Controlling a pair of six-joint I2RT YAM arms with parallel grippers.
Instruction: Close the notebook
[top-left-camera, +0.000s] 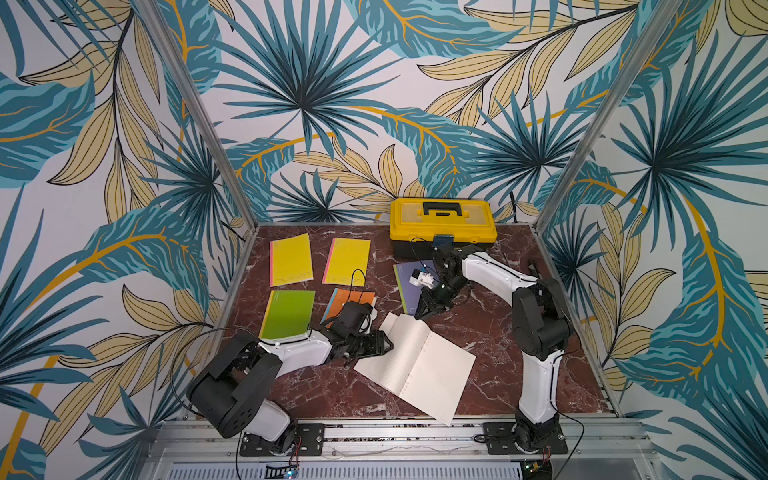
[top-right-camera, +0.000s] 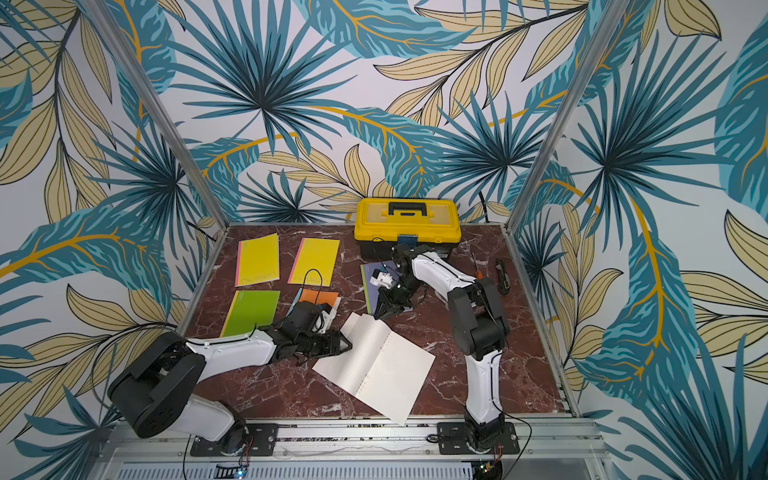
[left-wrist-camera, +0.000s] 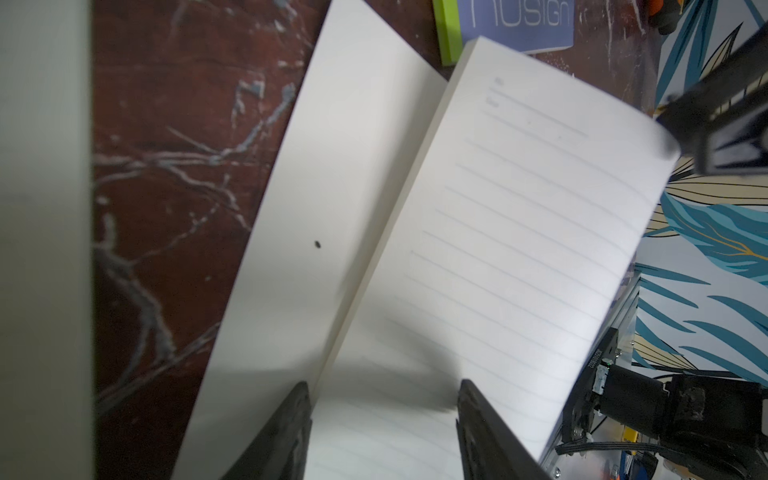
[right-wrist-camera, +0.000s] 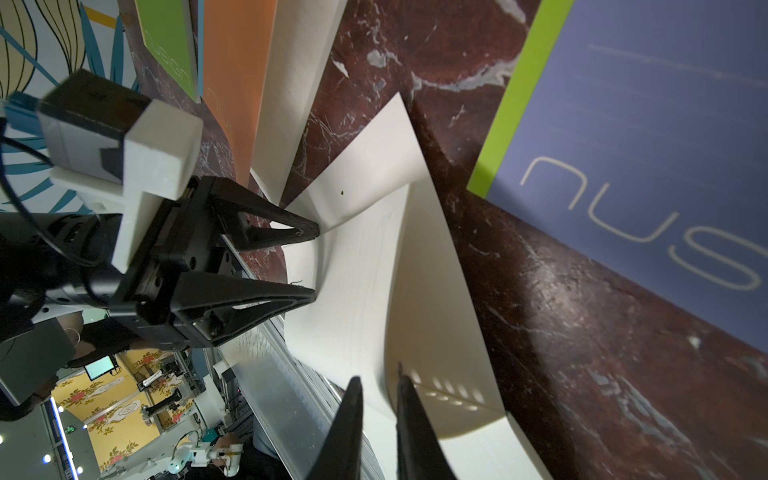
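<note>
The notebook (top-left-camera: 437, 369) lies open on the table, its blank right page flat and its lined pages (left-wrist-camera: 488, 264) bulging upward. At its left side, my left gripper (top-left-camera: 387, 345) stands open low over the pages; its fingers (left-wrist-camera: 280, 440) are well apart. My right gripper is at the notebook's far edge, near the spine, its fingers (right-wrist-camera: 349, 416) separated by a narrow gap. A curled page edge shows close to those fingers; whether it lies between them is unclear. In the left wrist view, one dark right fingertip touches or nearly touches the page corner.
A purple notebook (right-wrist-camera: 640, 160) lies just beyond the right gripper. Close to the left arm are an orange notebook (top-left-camera: 340, 302) and a green one (top-left-camera: 288, 313). Two yellow notebooks and a yellow toolbox (top-left-camera: 442, 224) are at the back. The table to the right has a couple of tools lying on it.
</note>
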